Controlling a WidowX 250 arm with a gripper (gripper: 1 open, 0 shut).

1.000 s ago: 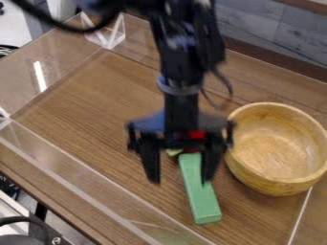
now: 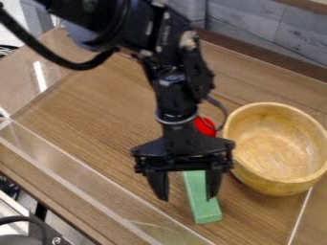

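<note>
A black robot arm reaches down from the top left to the middle of the wooden table (image 2: 64, 134). Its gripper (image 2: 188, 180) stands open low over a green rectangular block (image 2: 205, 209), which lies on the table, partly hidden behind the gripper. A red object (image 2: 205, 126) shows behind the arm, just left of a yellow wooden bowl (image 2: 274, 144).
The bowl takes up the right side of the table. A grey wall or ledge (image 2: 269, 33) runs along the back. The left part of the table is clear. A dark cable shows at the bottom left.
The arm has dipped toward the front of the table, covering more of the green block and uncovering the red object. The block appears to lie in the same place.
</note>
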